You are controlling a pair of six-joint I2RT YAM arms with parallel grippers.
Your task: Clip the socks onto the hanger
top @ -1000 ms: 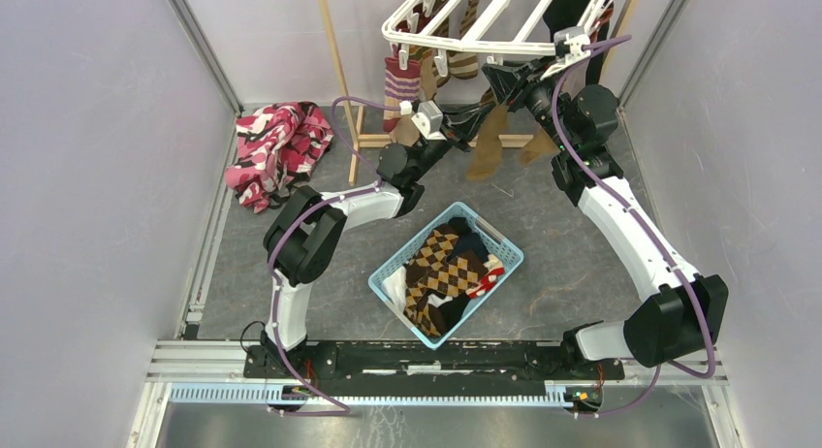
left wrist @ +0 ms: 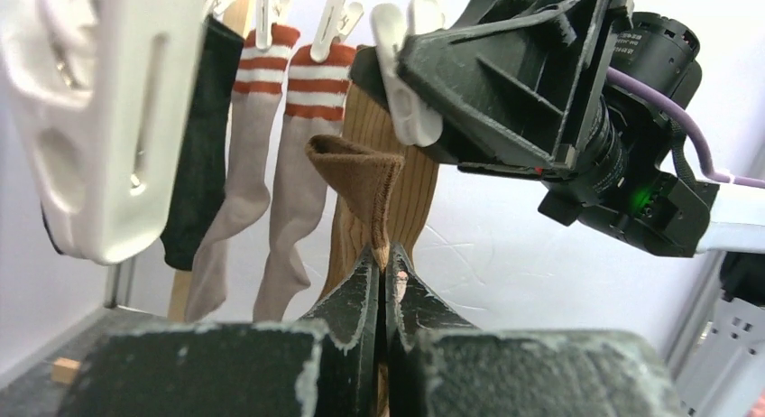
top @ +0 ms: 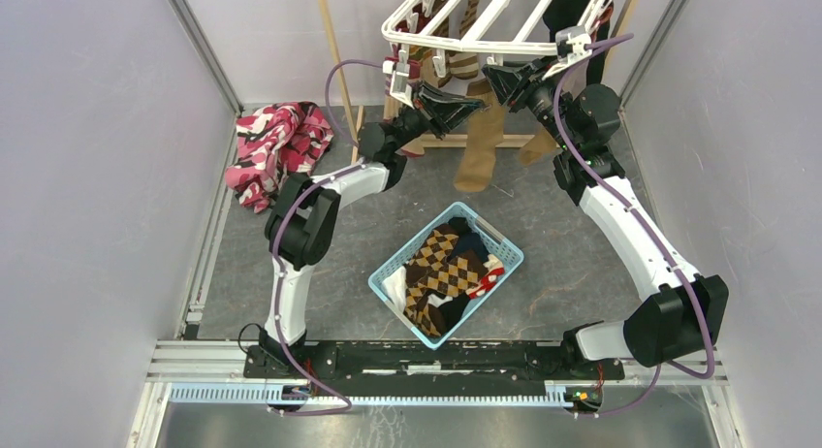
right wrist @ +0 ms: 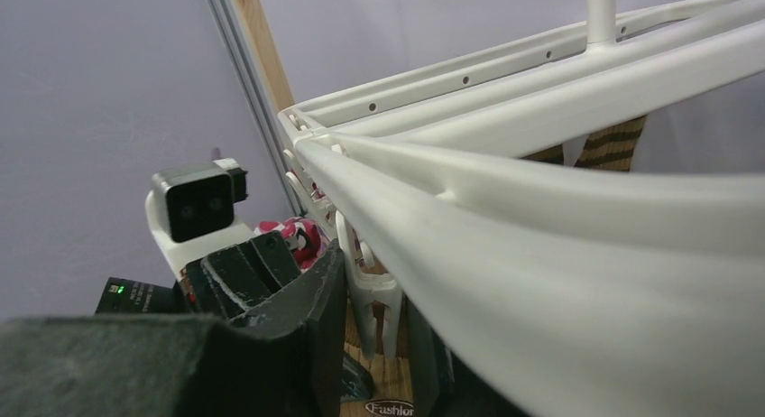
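A brown sock (left wrist: 361, 178) hangs from my left gripper, which is shut on it below its folded top edge. In the top view the sock (top: 475, 162) drops below the front bar of the white hanger (top: 514, 48), with my left gripper (top: 485, 105) beside it. My right gripper (top: 490, 73) is shut on a white clip (right wrist: 374, 295) under that bar; the clip's two lower prongs stand apart. In the left wrist view the sock's top edge is below and left of this clip (left wrist: 406, 92), with a gap between them.
Grey socks with red-and-white cuffs (left wrist: 311, 128) and a dark sock (left wrist: 203, 146) hang from other clips. A blue basket (top: 386, 273) of socks stands on the floor. A red-and-white camouflage cloth (top: 276, 152) lies left. Both grippers are close together under the bar.
My left wrist has swung left and toward the hanger. The brown sock moved with it, still held. The right arm has barely moved.
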